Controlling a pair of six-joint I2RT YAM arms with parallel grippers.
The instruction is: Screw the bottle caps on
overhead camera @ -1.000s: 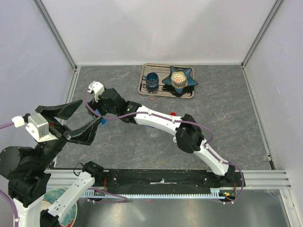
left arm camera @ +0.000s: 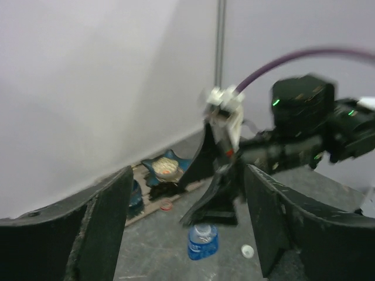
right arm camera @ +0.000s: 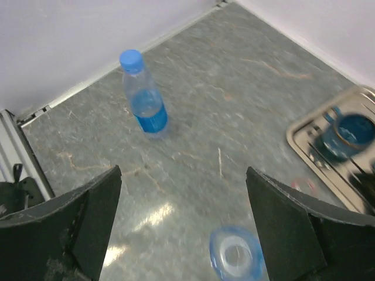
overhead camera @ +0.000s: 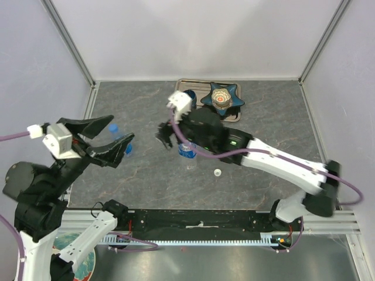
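A clear bottle with blue cap (right arm camera: 143, 99) stands upright on the grey surface at the left, partly behind my left gripper (overhead camera: 120, 137) in the top view. My left gripper is open, nothing visible between its fingers. My right gripper (overhead camera: 165, 132), blurred, hangs over the middle, open in the right wrist view. Below it stands a blue-labelled bottle (left arm camera: 203, 246), whose top is hard to make out. A small white cap (overhead camera: 217, 172) lies to the right of it. A small pinkish round piece (left arm camera: 166, 205) lies near the tray.
A metal tray (overhead camera: 234, 120) at the back holds a blue mug (right arm camera: 348, 134), a blue star-shaped dish (overhead camera: 233, 93) and a dark item. The right side of the grey surface is clear; pale walls border it.
My right gripper has moved right and toward the middle, away from the left bottle, its arm raised. My left gripper has moved slightly right and up in the top view.
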